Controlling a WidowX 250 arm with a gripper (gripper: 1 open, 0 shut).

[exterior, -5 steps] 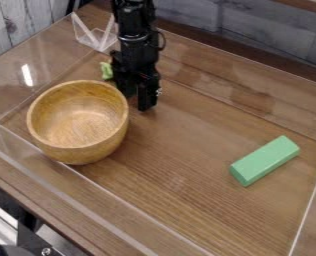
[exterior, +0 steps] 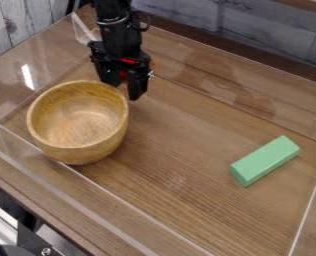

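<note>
My black gripper (exterior: 121, 66) is low over the wooden table at the upper middle, just behind a large tan wooden bowl (exterior: 78, 130). A small red object (exterior: 145, 67) shows partly behind the gripper. Whether the fingers are open or shut, or on anything, I cannot tell.
A light green block (exterior: 265, 160) lies at the right of the table (exterior: 201, 200). The middle and front right of the table are otherwise clear. The table's edge runs along the left.
The gripper's pose has shifted slightly near the bowl's back rim. The red object remains mostly hidden. The bowl and green block look unmoved.
</note>
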